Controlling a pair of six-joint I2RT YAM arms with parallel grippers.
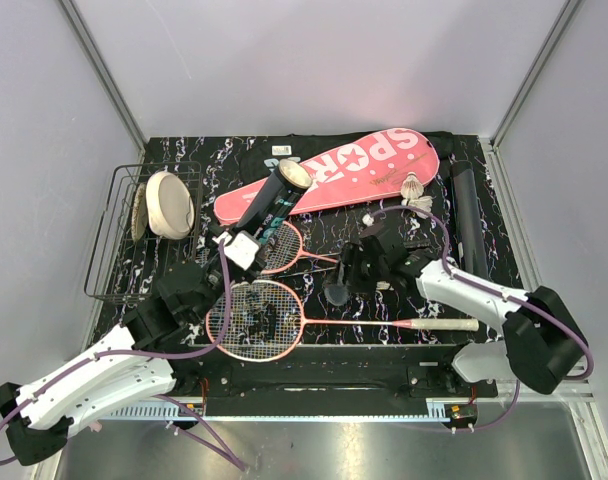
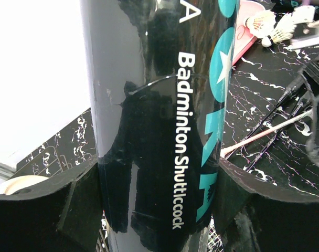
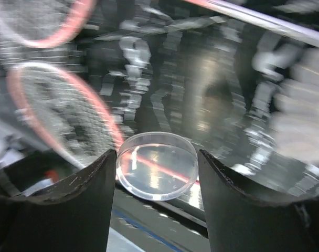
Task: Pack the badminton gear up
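A black and teal shuttlecock tube (image 2: 149, 121) fills the left wrist view. My left gripper (image 1: 242, 252) is shut around it and holds it tilted above the rackets, its open end up. The right gripper is shut on a clear round lid (image 3: 157, 168), which hangs below the fingers in the top view. One pink racket (image 1: 354, 322) lies across the front; another (image 1: 302, 240) lies behind it, partly hidden by the left arm. A pink SPORT racket bag (image 1: 329, 180) lies at the back. Two white shuttlecocks (image 1: 412, 187) (image 2: 279, 32) rest by its right end.
A wire basket (image 1: 112, 240) with a cream round object (image 1: 170, 205) stands at the left. A long dark roll (image 1: 468, 220) lies along the right edge. Dark fabric (image 1: 254, 160) shows behind the bag. Walls close in the sides and back.
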